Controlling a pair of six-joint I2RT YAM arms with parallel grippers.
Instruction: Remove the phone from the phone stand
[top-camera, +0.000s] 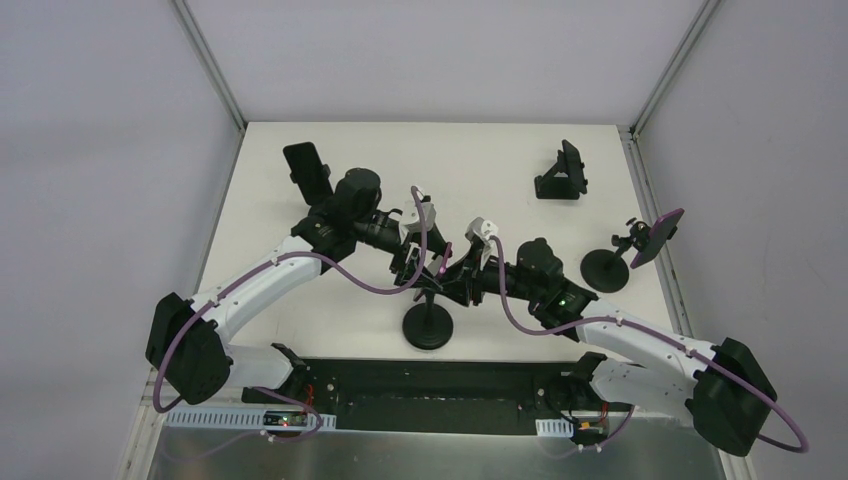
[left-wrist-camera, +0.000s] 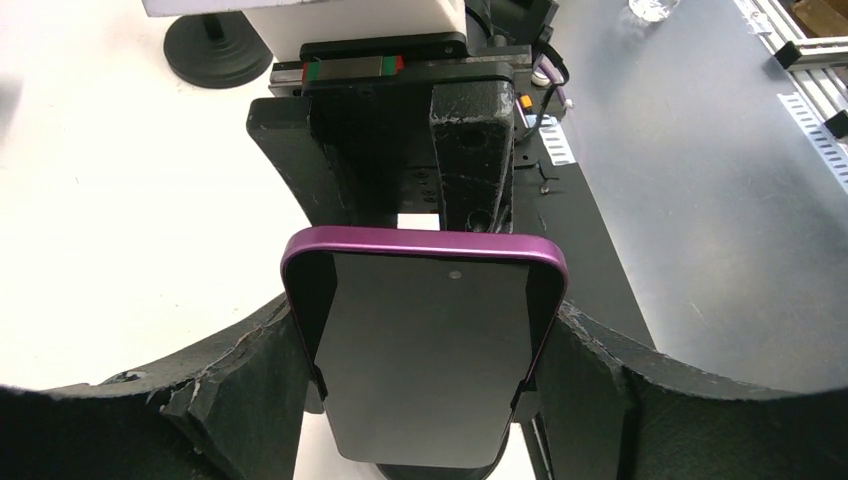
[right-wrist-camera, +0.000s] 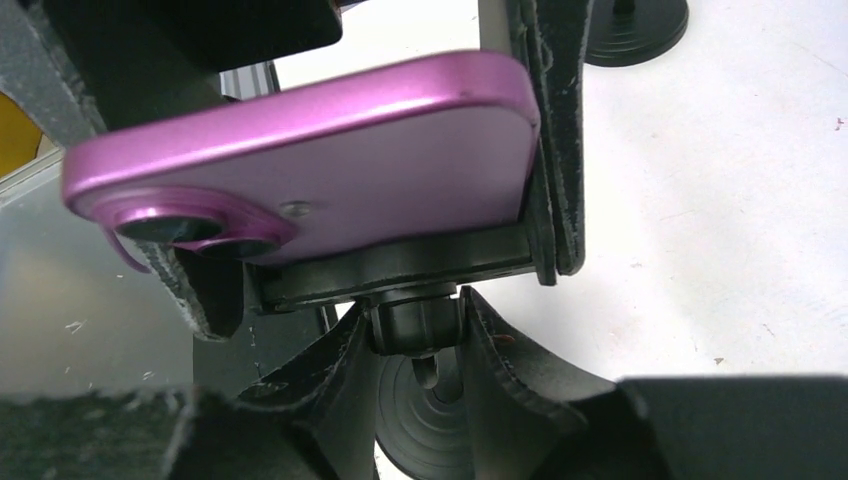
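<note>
Both grippers crowd round a purple phone (top-camera: 445, 255) on a black stand (top-camera: 428, 325) near the table's front centre. In the left wrist view the phone's dark screen (left-wrist-camera: 425, 350) sits between the fingers of my left gripper, which hug its sides. The right wrist view shows the purple back (right-wrist-camera: 380, 170), with camera bumps, resting in the stand's holder (right-wrist-camera: 400, 255). Below it, my right gripper has its fingertips on either side of the holder's neck.
Another phone on a stand (top-camera: 308, 170) is at the left rear, a black stand (top-camera: 560, 175) at the back right, and a stand with a purple phone (top-camera: 655, 240) at the right. The back middle of the table is clear.
</note>
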